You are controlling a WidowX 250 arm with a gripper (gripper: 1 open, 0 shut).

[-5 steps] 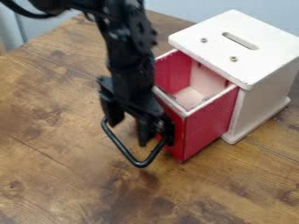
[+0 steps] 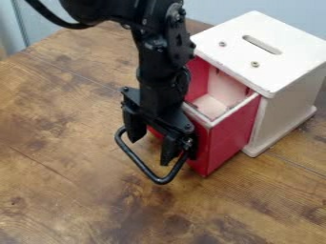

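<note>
My black gripper (image 2: 156, 133) hangs at the center, pointing down in front of the red drawer (image 2: 232, 135) of a white wooden cabinet (image 2: 276, 63). A black curved bar (image 2: 145, 170) sits low at the gripper, against the drawer's front. The drawer is pulled out and looks empty (image 2: 227, 89). The gripper hides part of the drawer, and whether its fingers are open or shut is unclear.
The cabinet has a slot and screws on top. The wooden table (image 2: 64, 152) is clear to the left and in front. A pale wall runs along the back.
Over the last second the arm has shifted slightly rightward, now covering more of the drawer's near left side. The drawer and cabinet look about the same.
</note>
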